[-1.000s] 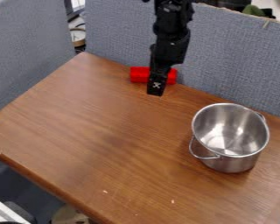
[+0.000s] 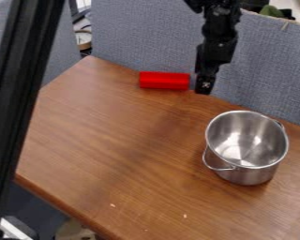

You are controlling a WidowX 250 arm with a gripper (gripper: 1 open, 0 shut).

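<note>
A red cylinder [image 2: 164,81] lies on its side on the wooden table at the back, near the grey padded wall. My black gripper [image 2: 204,84] hangs just to the right of its right end, open, with the fingers pointing down. A steel pot [image 2: 247,148] with wire handles stands on the right side of the table.
The wooden table [image 2: 115,150] is clear in its middle and left. Grey padded panels [image 2: 140,37] bound it at the back and upper left. A dark vertical bar crosses the left of the view.
My gripper has moved right and slightly up in the view, from in front of the red cylinder to beside its right end, uncovering it.
</note>
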